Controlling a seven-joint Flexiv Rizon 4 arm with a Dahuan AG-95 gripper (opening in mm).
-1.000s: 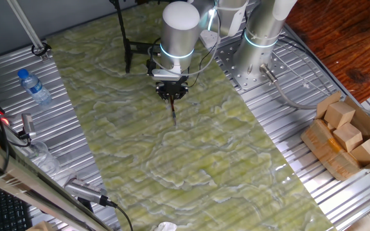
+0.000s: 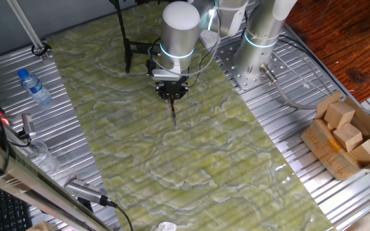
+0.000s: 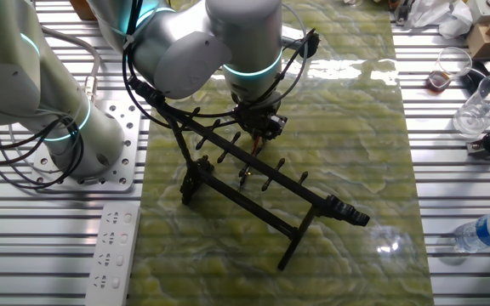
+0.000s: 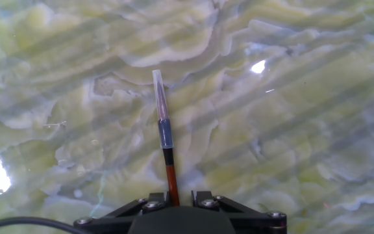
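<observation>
A slim brush (image 4: pixel 165 133) with an orange-brown handle, a dark ferrule and a clear sleeve over its tip extends from my gripper. The fingers look shut on its handle, though the grip itself is partly hidden by the gripper's body in the wrist view. From outside, the gripper (image 2: pixel 172 96) points downward over the green marbled mat (image 2: pixel 172 167), the brush (image 2: pixel 175 115) hanging tip-down below it. Close by stands a black rack (image 3: pixel 249 214) with several short pegs; none of them visibly holds anything.
Beyond the mat's edge are a water bottle (image 2: pixel 35 88), clear cups (image 3: pixel 481 106) and a metal-bodied device (image 2: pixel 85 191). An open cardboard box (image 2: pixel 326 151) with wooden blocks lies on the other side. A power strip (image 3: pixel 113 255) sits near the arm's base. Most of the mat is bare.
</observation>
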